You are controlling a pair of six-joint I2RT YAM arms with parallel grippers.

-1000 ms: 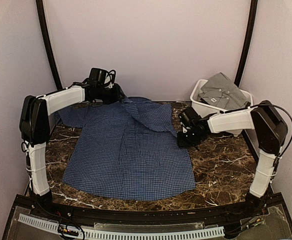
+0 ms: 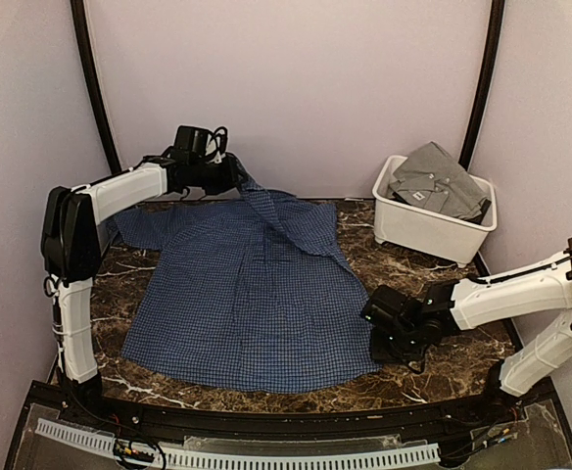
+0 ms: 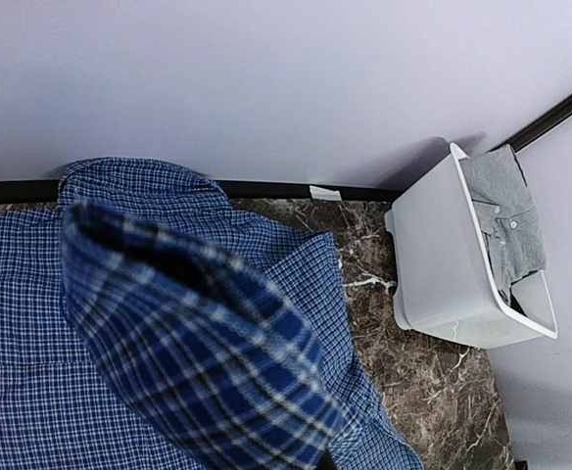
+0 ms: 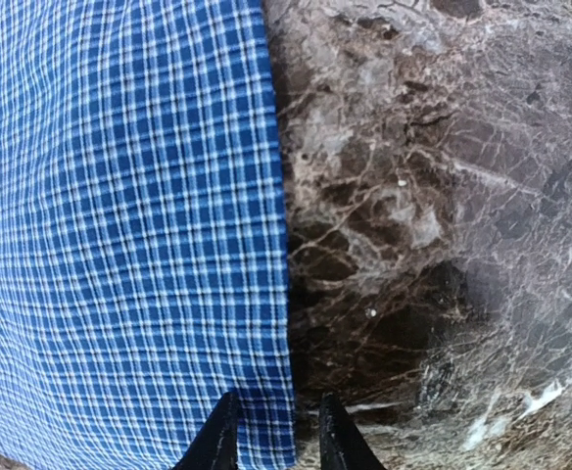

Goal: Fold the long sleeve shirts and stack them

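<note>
A blue checked long sleeve shirt (image 2: 247,304) lies spread over the dark marbled table, its hem toward the front. At the back, my left gripper (image 2: 237,174) is shut on the end of a raised sleeve, which slants down to the shirt's right shoulder. That lifted cloth (image 3: 208,343) fills the middle of the left wrist view and hides most of the fingers. My right gripper is part open at the shirt's right edge near the hem corner, one finger over the cloth and the other over bare table. The other sleeve (image 2: 139,227) lies flat at the left.
A white bin (image 2: 433,233) stands at the back right with a grey shirt (image 2: 435,184) in it. Bare table (image 2: 443,377) shows to the right of the shirt. Walls close in the back and sides.
My right gripper has travelled from the shirt's upper right side down along its edge to near the hem corner. The left gripper has risen slightly, still with the sleeve. The shirt's body has barely moved.
</note>
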